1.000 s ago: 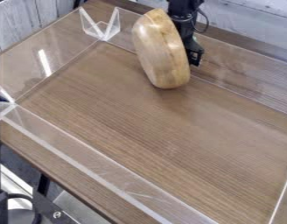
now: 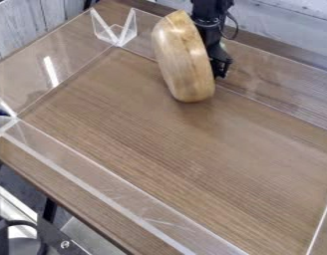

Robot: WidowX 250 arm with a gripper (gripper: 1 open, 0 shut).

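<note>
A large tan, oblong wooden piece [image 2: 183, 60] with a rounded face stands tilted near the back middle of the wooden table. Behind it rises my black robot gripper [image 2: 214, 58], partly hidden by the piece. Its fingertips are hard to make out, so whether it touches or grips the piece cannot be told.
A small clear plastic holder [image 2: 113, 30] sits at the back left. The table [image 2: 193, 169] is bare across the front and right, with clear strips along its left and front edges. A white wall [image 2: 286, 20] runs along the back.
</note>
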